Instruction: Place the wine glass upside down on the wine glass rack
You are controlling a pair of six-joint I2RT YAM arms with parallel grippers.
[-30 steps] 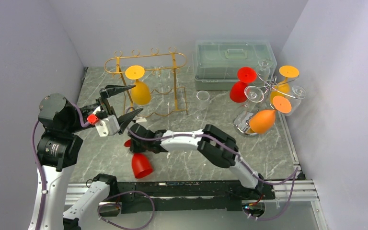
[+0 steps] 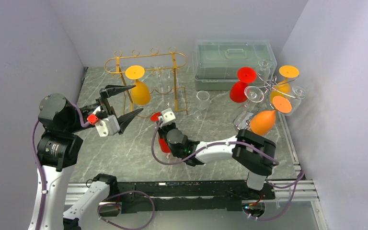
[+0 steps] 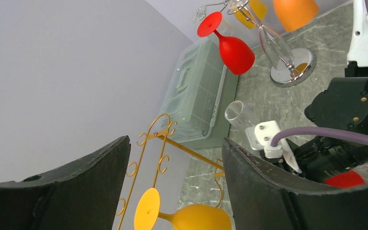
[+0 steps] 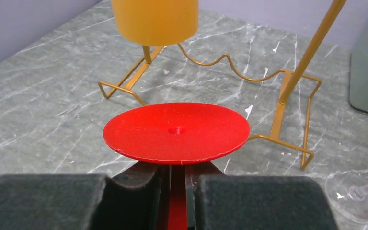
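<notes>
A red wine glass [image 4: 177,132] is held upside down by my right gripper, shut on its stem just below the round base. From above, its bowl [image 2: 164,145] shows beneath the right arm. The gold rack [image 2: 146,56] stands farther back, beyond the glass and apart from it. One yellow glass [image 2: 141,92] hangs upside down from the rack's front rail. Beside it my left gripper [image 2: 133,100] is open, its fingers [image 3: 100,167] spread, and the yellow bowl [image 3: 199,218] shows low in the left wrist view between them.
A clear glass [image 2: 202,101] stands on the table right of the rack. The chrome stand at right carries several glasses, among them a red one [image 2: 238,91] and an orange one [image 2: 262,122]. A green lidded box [image 2: 232,62] sits against the back wall.
The right gripper, with the red glass, swung right and farther toward the rack. The glass base now faces up toward the rack. The left arm stayed still.
</notes>
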